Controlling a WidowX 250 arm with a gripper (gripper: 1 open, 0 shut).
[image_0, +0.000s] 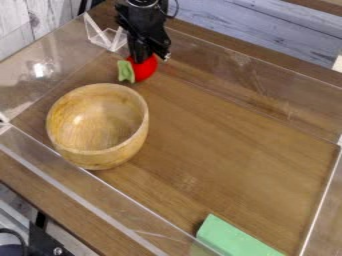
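My black gripper (144, 48) hangs at the top middle of the camera view, over a red object with a green part (142, 68) on the table just behind the bowl. Its fingertips are at or just above the red part; whether they touch it, and how the fingers stand, I cannot make out. A large wooden bowl (98, 139) stands on the left, in front of the gripper.
A green block (235, 238) lies at the front right. A clear angular holder (104, 34) is at the back left. Clear walls edge the table (241, 150), whose middle and right are free.
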